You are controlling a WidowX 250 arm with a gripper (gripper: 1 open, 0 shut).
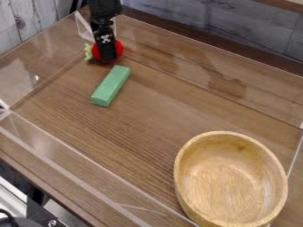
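My gripper [104, 44], black, is at the upper left over a red round object [109, 51] with green and pale bits [90, 51] at its side. The gripper is open, as far as the dark fingers show; whether they touch the red object is hard to tell. A green rectangular block [110, 86] lies on the wooden table [142, 133] just below.
A large tan bowl [231, 177] fills the lower right. The table's middle and upper right are clear. The table's edge runs along the left side.
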